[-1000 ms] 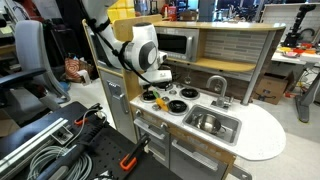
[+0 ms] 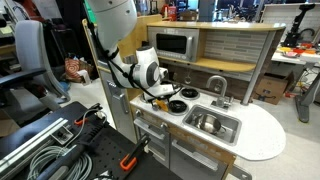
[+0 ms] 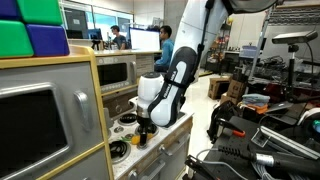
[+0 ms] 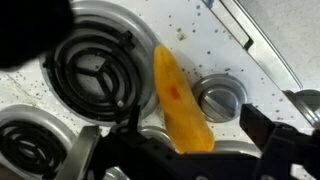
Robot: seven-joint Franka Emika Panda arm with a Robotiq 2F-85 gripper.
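A long orange-yellow object, like a carrot or a toy vegetable (image 4: 180, 100), lies on the white stovetop beside a burner coil. It tapers to a yellow tip at the top of the wrist view. My gripper is open, its dark fingers (image 4: 262, 130) set apart on either side of the object's wide lower end, with no grip visible. From outside, the gripper (image 2: 157, 100) hangs low over the front of the stove, and the orange object (image 2: 163, 106) shows just under it. Whether the fingertips touch the counter I cannot tell.
Black coil burners (image 4: 95, 70) in metal pans surround the spot. A small round metal piece (image 4: 219, 97) sits close to the object's right side. To the right are a sink (image 2: 209, 121) and faucet (image 2: 220, 90); a microwave (image 2: 173, 43) stands behind the arm.
My arm has come down and slightly forward, bringing the gripper from above the stove to low around the orange object. The object appears to lie where it was.
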